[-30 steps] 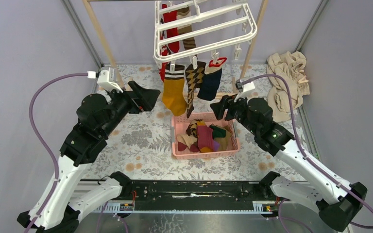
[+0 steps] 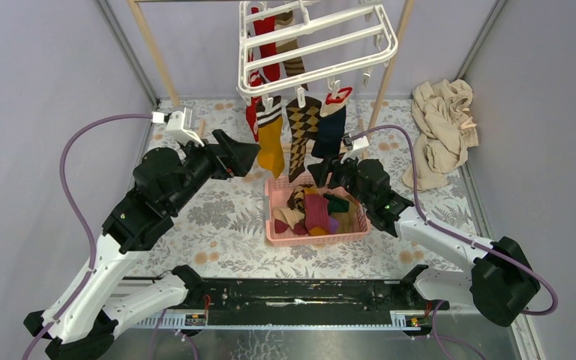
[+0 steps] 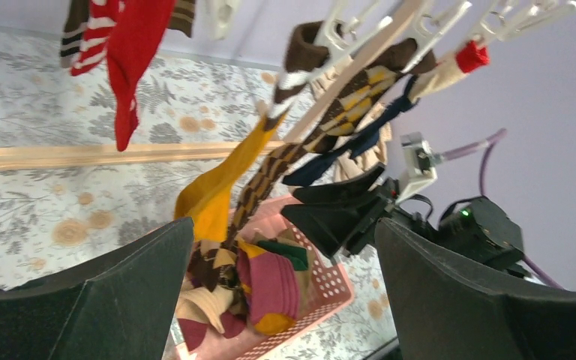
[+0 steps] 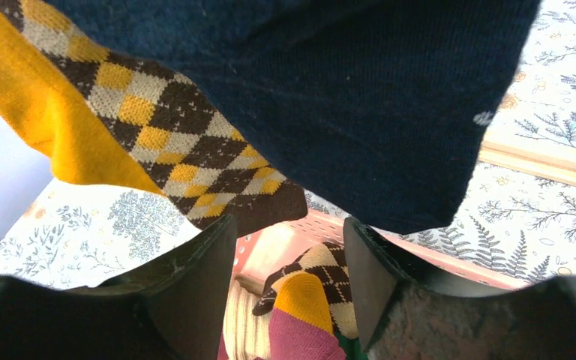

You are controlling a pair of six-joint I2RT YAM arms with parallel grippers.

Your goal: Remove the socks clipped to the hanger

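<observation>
From the white hanger (image 2: 311,60) several socks hang by clips: a yellow-toed sock (image 2: 271,142), a brown argyle sock (image 2: 300,135) and a navy sock with a red-edged top (image 2: 331,131) along the front, with red (image 2: 265,45) and brown striped (image 2: 291,56) ones behind. Level with the yellow sock and to its left, my left gripper (image 2: 241,159) is open and empty. My right gripper (image 2: 316,174) is part open just below the navy sock (image 4: 375,127); its fingers (image 4: 202,270) stand apart, with no sock seen between their tips.
Below the hanger sits a pink basket (image 2: 270,196) holding several socks, among them a maroon one (image 2: 316,212). A beige cloth (image 2: 441,135) lies at the back right. Wooden posts (image 2: 154,52) support the hanger.
My right gripper has moved left, in under the navy sock. The left gripper has shifted right overall, with a slight pull back lately. The hanging socks sway and turn.
</observation>
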